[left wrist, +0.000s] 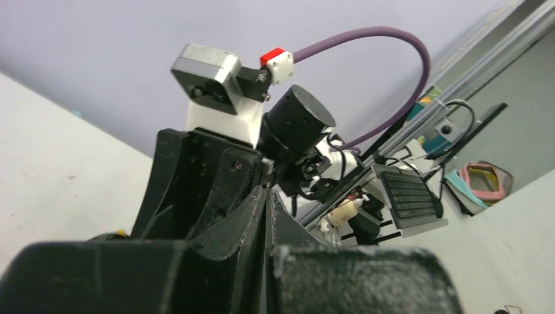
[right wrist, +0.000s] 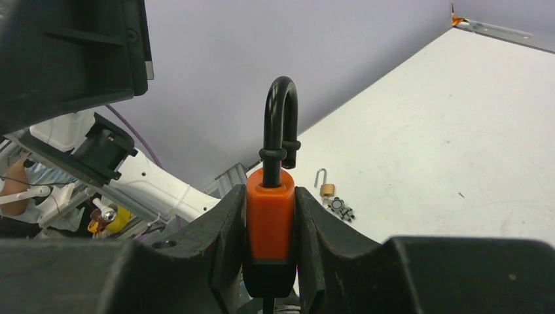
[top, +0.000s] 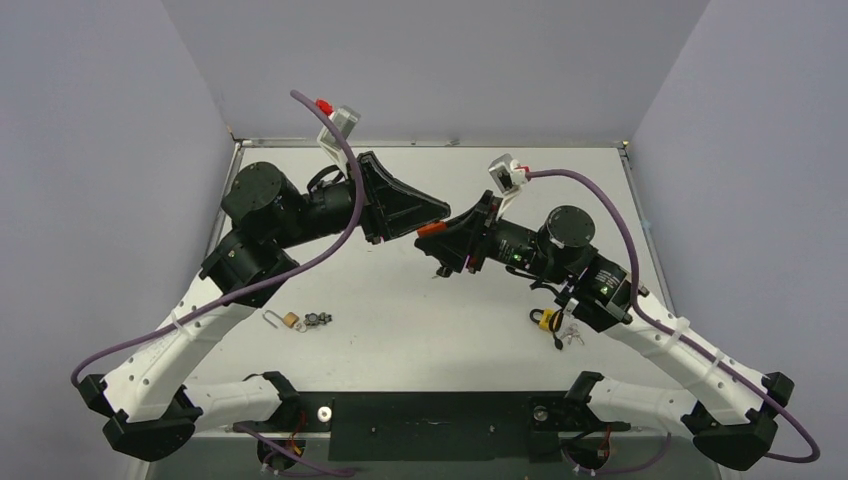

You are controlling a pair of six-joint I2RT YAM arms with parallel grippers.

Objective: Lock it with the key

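Observation:
In the right wrist view an orange padlock (right wrist: 269,219) sits between my right gripper's fingers, its black shackle (right wrist: 272,134) pointing up. One shackle leg enters the body; the short leg ends outside it. The right gripper (top: 424,238) is shut on this padlock. My left gripper is shut with nothing between its fingertips, and the shackle is outside it. From above, the left gripper (top: 443,212) is close to the padlock (top: 432,229). The key is hidden; part of a metal ring (right wrist: 288,308) shows below the padlock.
A yellow padlock (top: 546,319) with keys (top: 571,335) lies at the right of the white table (top: 430,340). At the left lie a brass padlock (top: 290,320) and a dark metal piece (top: 318,319). The table's middle is clear.

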